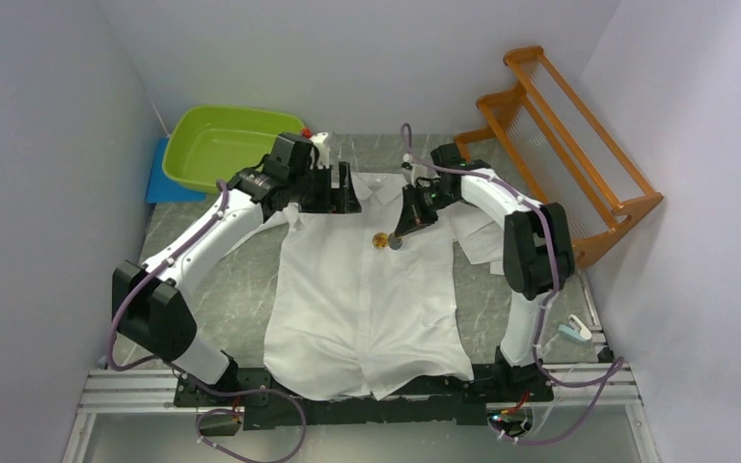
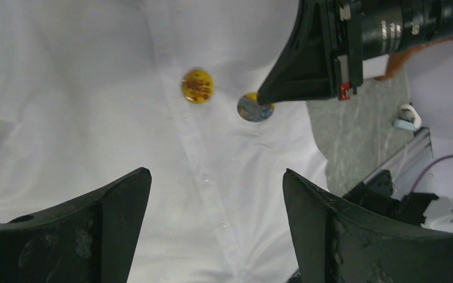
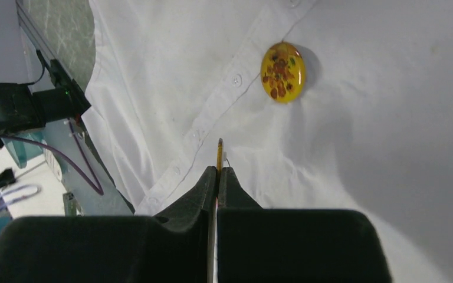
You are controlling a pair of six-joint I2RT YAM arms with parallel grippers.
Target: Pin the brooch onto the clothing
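Note:
A yellow round brooch [image 1: 380,240] with a brown and orange pattern lies on the white shirt [image 1: 328,309], beside its button strip. In the right wrist view the same yellow brooch [image 3: 283,72] sits face up. My right gripper [image 1: 401,230] is shut on the edge of a second round brooch [image 2: 256,107], grey-blue with a yellowish rim, just right of the yellow one. From the right wrist this held brooch [image 3: 219,154] shows only as a thin edge between the fingertips. Near the collar, my left gripper [image 1: 336,199] stands open above the shirt, nothing between its fingers.
A green basin [image 1: 222,183] stands at the back left on a blue mat [image 1: 169,178]. To the right leans a wooden rack [image 1: 579,154]. A small white and blue object [image 1: 575,329] lies at the front right. The shirt's lower half is clear.

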